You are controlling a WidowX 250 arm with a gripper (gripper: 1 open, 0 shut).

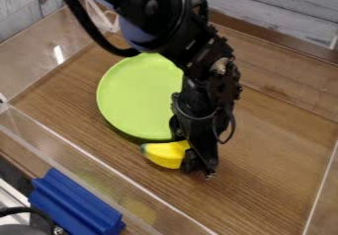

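Note:
My black gripper (188, 155) reaches down onto a yellow toy fruit (165, 155), like a banana or pepper, lying on the wooden floor of the tray; it is shut on the fruit, whose right end is hidden behind the fingers. Just behind the fruit lies a green plate (122, 96), partly covered by the arm.
Clear walls border the wooden surface (271, 165), which is bare to the right. Outside the front left wall sits a blue plastic rack (73, 201) with a black cable near it. A white plank wall (278, 7) stands at the back.

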